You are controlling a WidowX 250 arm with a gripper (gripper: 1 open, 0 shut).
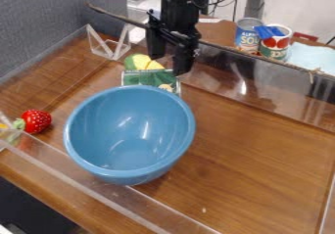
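A large blue bowl (pixel 129 138) sits empty on the wooden table, left of centre. Just behind it is a small green picture-printed item (pixel 149 80) with a yellow object (pixel 140 62) at it. My black gripper (pixel 169 50) hangs over that item with its fingers apart; nothing visible is held. A red strawberry (pixel 35 120) lies left of the bowl, beside some pale green pieces.
Clear walls border the table, with a grey padded panel (pixel 46 27) at back left. Cans (pixel 248 35) and a pale cloth (pixel 311 58) stand beyond the back wall. The table's right half is clear.
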